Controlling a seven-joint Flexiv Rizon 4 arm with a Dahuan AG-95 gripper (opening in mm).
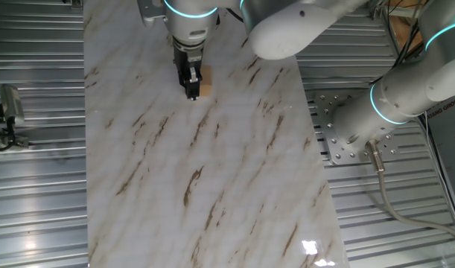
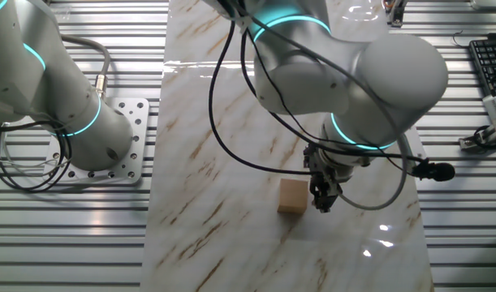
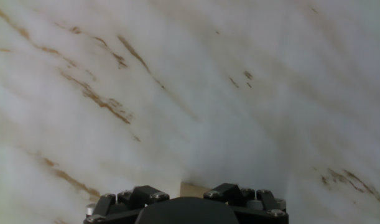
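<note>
A small tan block [image 1: 206, 82] rests on the marble-patterned tabletop, partly covered by my gripper [image 1: 192, 97] in the first exterior view. From the second exterior view, the block [image 2: 293, 196] shows whole, with my gripper [image 2: 322, 206] pointing down to the right of it, a small gap between them. In the wrist view the two black fingers [image 3: 153, 193] stand apart at the bottom edge, so the gripper is open. Beyond the gap between them a sliver of the block [image 3: 193, 189] peeks out; the dark gripper body hides the rest.
The tabletop [image 1: 234, 179] is otherwise bare, with wide free room. Slatted metal flooring runs along both sides. A keyboard [image 2: 491, 69] lies off the table, and loose black cables [image 2: 217, 113] hang from the arm.
</note>
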